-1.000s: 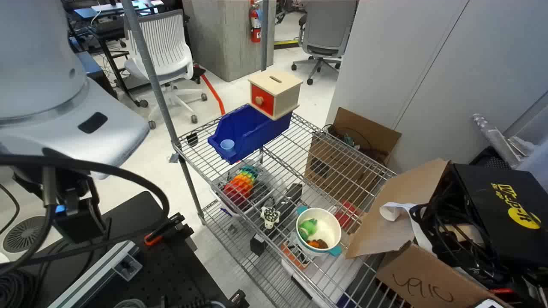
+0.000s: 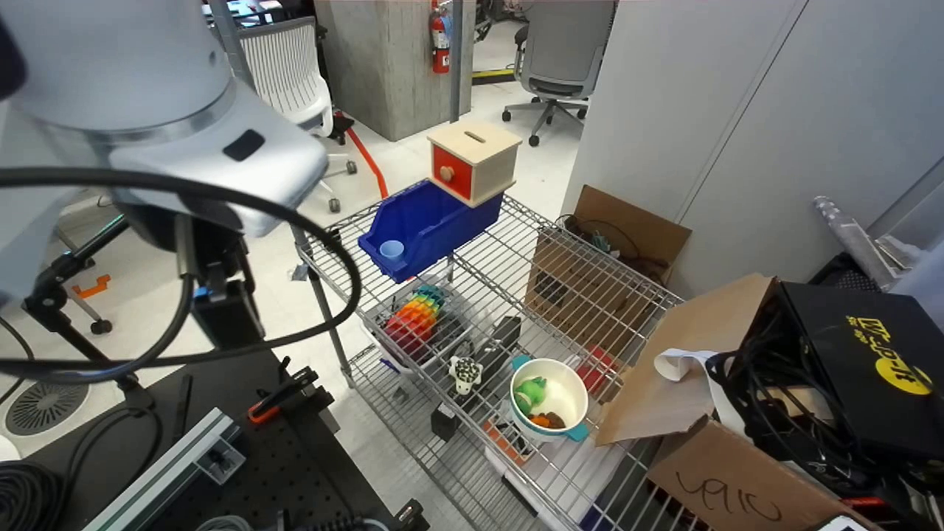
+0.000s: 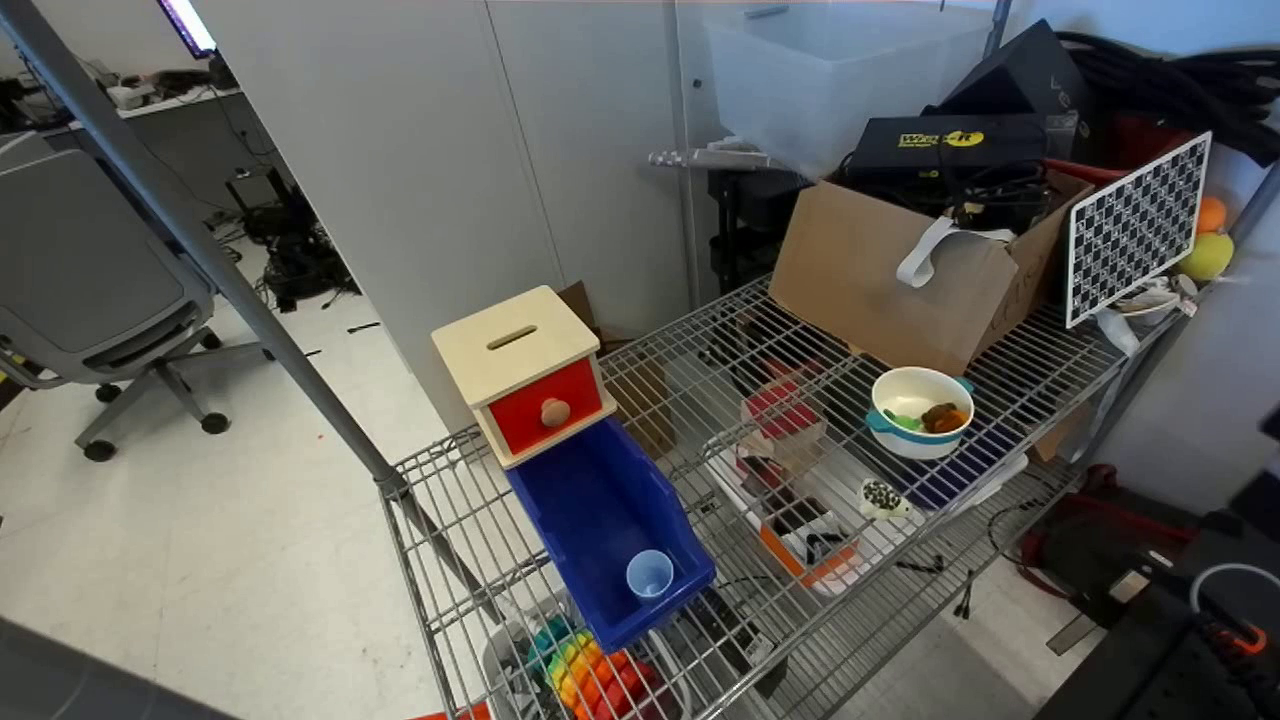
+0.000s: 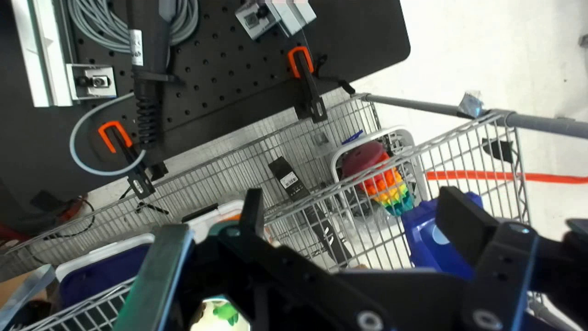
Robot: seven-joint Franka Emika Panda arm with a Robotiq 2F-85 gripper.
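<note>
My gripper is open, its two black fingers wide apart in the wrist view with nothing held between them. It hovers well above the wire rack. On the rack, a blue bin (image 3: pixel 582 516) contains a light blue cup (image 3: pixel 649 575) at its front end. A wooden box (image 3: pixel 524 342) with a red drawer and a top slot rests against the bin's rear end. Green and brown toys lie inside a white pot (image 3: pixel 915 396) with teal handles. A black-and-white spotted toy (image 2: pixel 464 373) sits near the rack's front edge. The gripper hides part of the pot in the wrist view.
An open cardboard box (image 3: pixel 906 282) full of cables occupies the rack's far end. The black pegboard table (image 4: pixel 220 71) borders the rack, with orange-tipped clamps (image 4: pixel 302 63) along its edge. Bare wire separates the blue bin from the pot. A grey post (image 3: pixel 216 252) rises at one corner.
In exterior view 1, the arm has moved rightward and upward, closer to the rack's near corner post. The bin, cup, wooden box and pot have stayed put.
</note>
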